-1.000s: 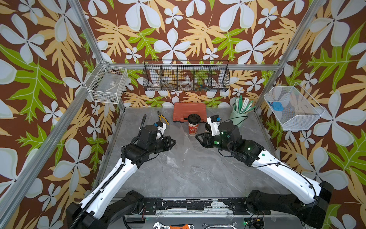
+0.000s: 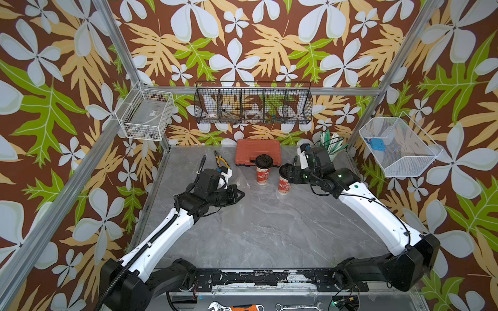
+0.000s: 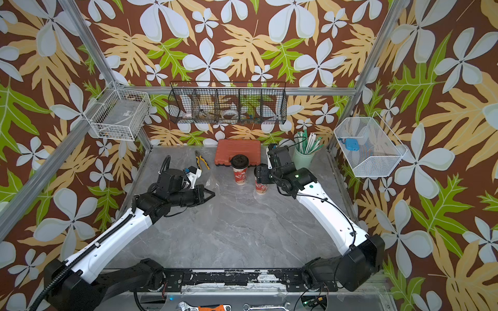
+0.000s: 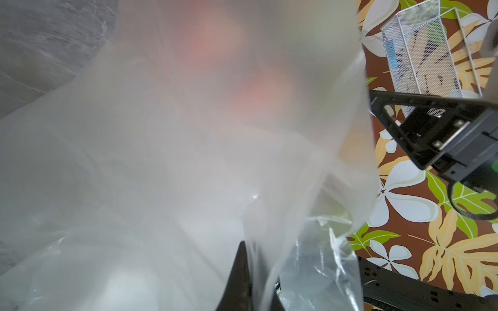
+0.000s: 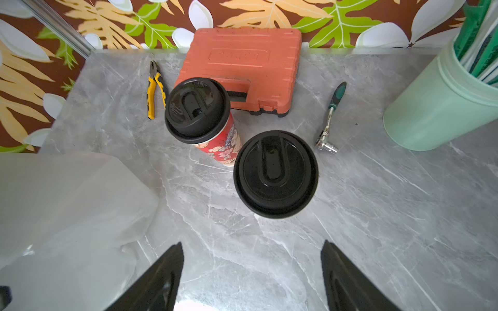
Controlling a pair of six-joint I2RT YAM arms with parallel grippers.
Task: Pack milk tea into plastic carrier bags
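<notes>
Two red-and-white milk tea cups with black lids stand upright mid-table: the left cup (image 2: 262, 175) and the right cup (image 2: 283, 187). In the right wrist view, the right cup's black lid (image 5: 276, 173) lies beyond the parted fingertips of my right gripper, which is open and empty. From the top left view that gripper is beside this cup, partly covering it. A translucent plastic bag (image 4: 171, 155) fills most of the left wrist view, pinched in my left gripper, shut on its thin film. The bag also shows at the right wrist view's left edge (image 5: 67, 207).
A red toolbox (image 5: 249, 57) stands behind the cups, with pliers (image 5: 154, 90) to its left. A ratchet tool (image 5: 330, 116) and a green straw holder (image 5: 441, 98) are to the right. The front of the table (image 2: 280, 233) is clear.
My right gripper has shifted toward the back and right, coming alongside the right cup. The left gripper has moved slightly to the right. Both cups stay in place.
</notes>
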